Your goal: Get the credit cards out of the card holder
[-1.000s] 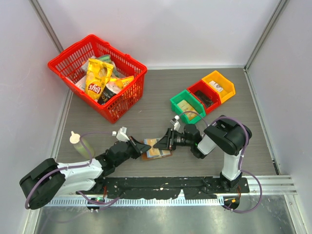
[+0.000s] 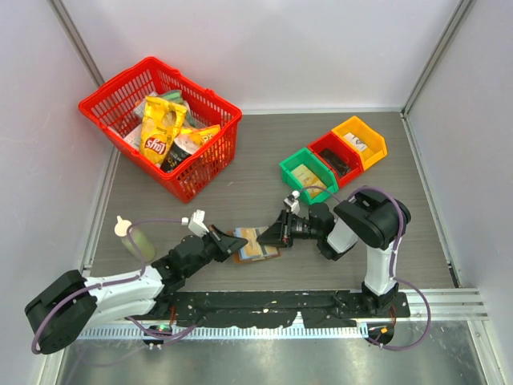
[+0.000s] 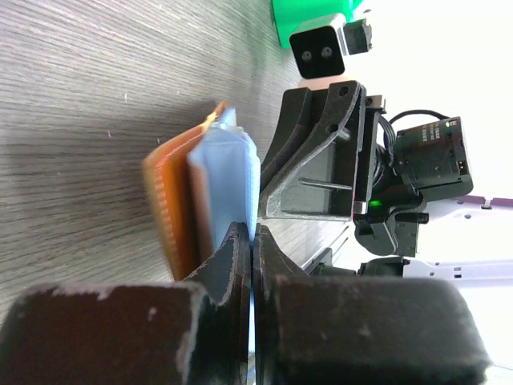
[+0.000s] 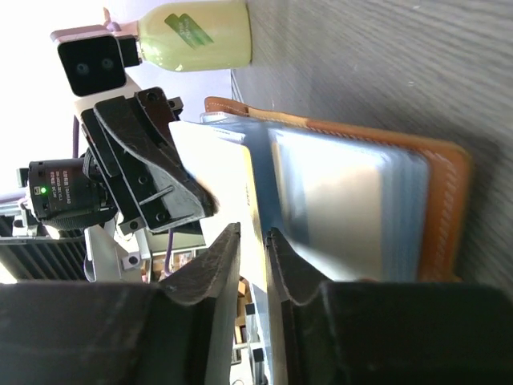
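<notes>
The tan leather card holder lies on the table between my grippers, holding clear blue-tinted sleeves with cards; in the left wrist view its orange-brown edge (image 3: 172, 200) shows beside a blue sleeve (image 3: 224, 176). My left gripper (image 2: 231, 245) is shut at the holder's left side, against the blue sleeve. My right gripper (image 2: 268, 239) is over the holder's right part; in the right wrist view its fingertips are close together at the edge of a pale raised card or sleeve (image 4: 216, 184), and whether it grips that edge I cannot tell.
A red basket of snacks (image 2: 216, 160) stands at the back left, a pale green bottle (image 2: 138, 242) at the left. Green (image 2: 292, 164), red and yellow (image 2: 377, 148) bins stand at the back right. Table around the holder is bare.
My right gripper and arm have shifted slightly right and toward the back. The left arm has moved slightly toward the front and left at its base, its gripper staying at the holder.
</notes>
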